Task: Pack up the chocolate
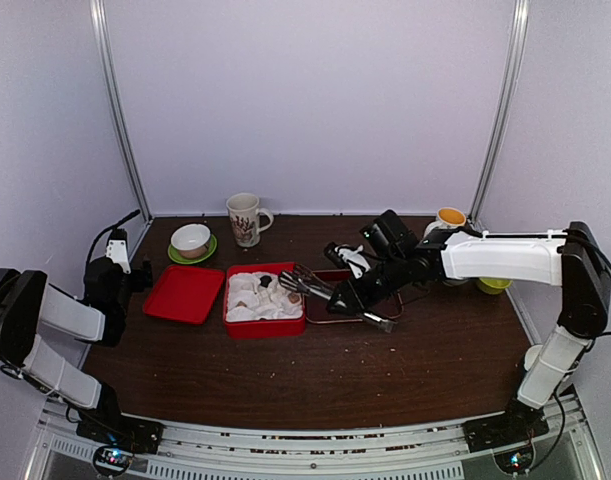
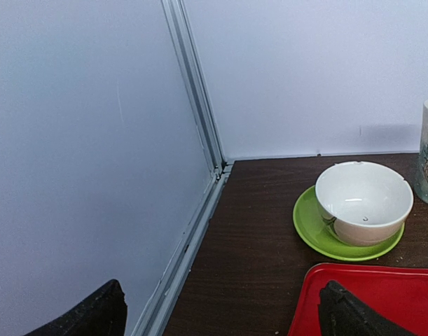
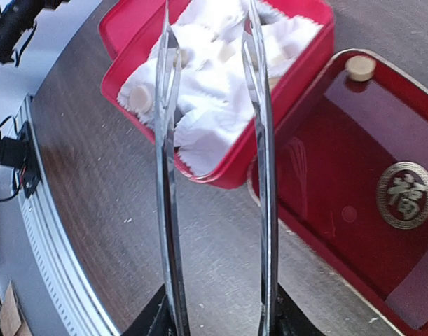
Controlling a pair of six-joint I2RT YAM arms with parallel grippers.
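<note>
The red box [image 1: 264, 326] lined with white paper holds several small chocolates; its red lid [image 1: 183, 295] lies to its left. A dark red tray [image 3: 319, 182] stands right of the box, with one pale round chocolate [image 3: 360, 66] at its far corner. My right gripper is shut on metal tongs [image 3: 266, 203], whose ends reach over the box. My left gripper stands open at the left side, empty, facing the lid and the bowl.
A white bowl [image 2: 363, 206] on a green saucer [image 2: 308, 227], a tall mug [image 1: 243, 220], an orange-lined cup [image 1: 450, 216] and a yellow bowl [image 1: 493, 285] line the back and right. The front of the table is clear.
</note>
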